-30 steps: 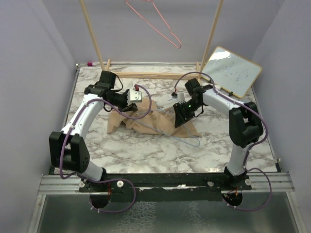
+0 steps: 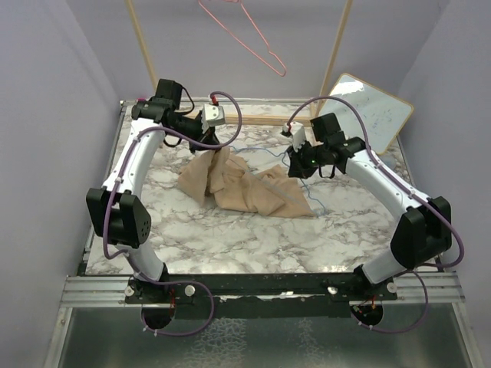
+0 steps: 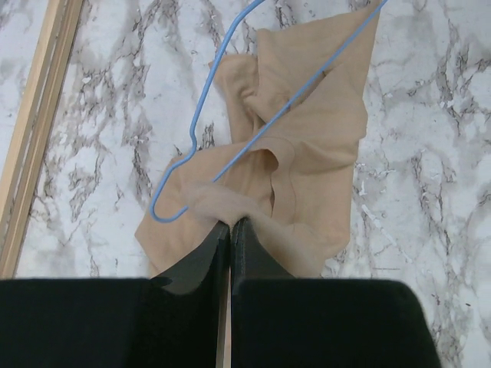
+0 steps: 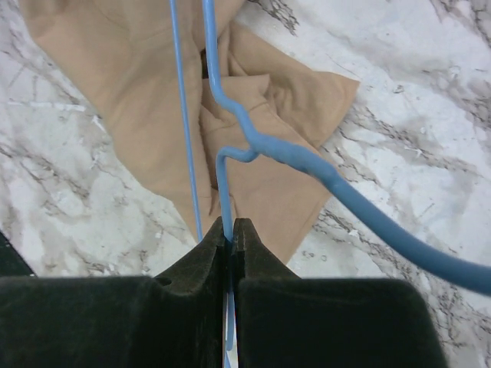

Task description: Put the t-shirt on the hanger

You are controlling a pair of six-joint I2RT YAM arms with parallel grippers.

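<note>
The tan t-shirt (image 2: 261, 195) lies crumpled on the marble table, its left part lifted by my left gripper (image 2: 215, 142), which is shut on the cloth, as the left wrist view (image 3: 230, 230) shows. My right gripper (image 2: 295, 165) is shut on the blue hanger (image 4: 188, 130), whose wire runs between its fingertips in the right wrist view. The hanger stretches over the shirt toward the lifted cloth.
A wooden rack (image 2: 259, 119) stands at the back with a pink hanger (image 2: 268, 54) high on it. A whiteboard (image 2: 380, 103) lies at the back right. The table front is clear.
Both grippers have risen; the left one now lifts the shirt's left part, and the blue hanger has moved up and back with the right gripper.
</note>
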